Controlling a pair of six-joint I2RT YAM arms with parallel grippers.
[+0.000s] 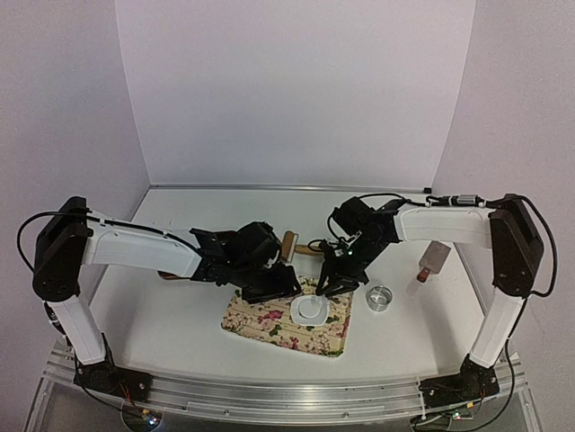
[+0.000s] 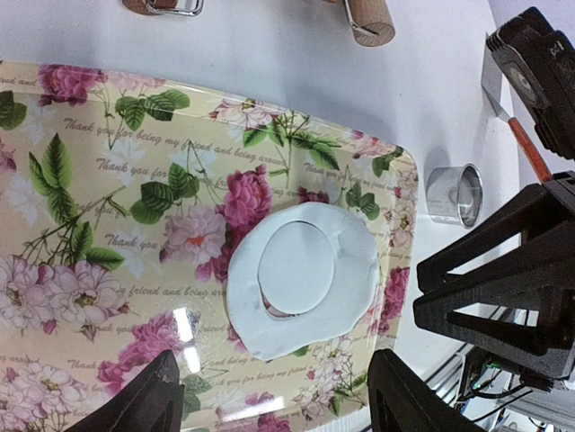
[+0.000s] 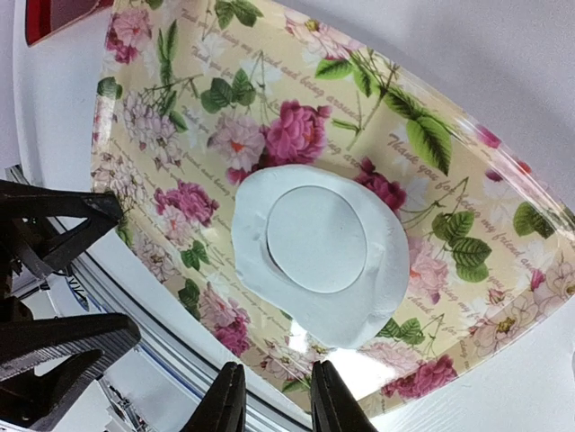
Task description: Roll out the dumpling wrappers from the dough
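Observation:
A flattened white dough sheet (image 2: 350, 279) with a round cut disc (image 2: 295, 267) inside it lies on the floral board (image 3: 162, 135). My left gripper hovers over the board left of the dough, fingertips apart with nothing seen between them. My right gripper is above the dough's right side; its two fingertips stand somewhat apart, with nothing visible between them. A wooden rolling pin (image 2: 368, 22) lies behind the board.
A metal ring cutter (image 2: 456, 193) stands on the table right of the board. A scraper with a red handle (image 1: 424, 270) lies further right. A red tray (image 3: 54, 18) sits at the back left, partly hidden by my left arm.

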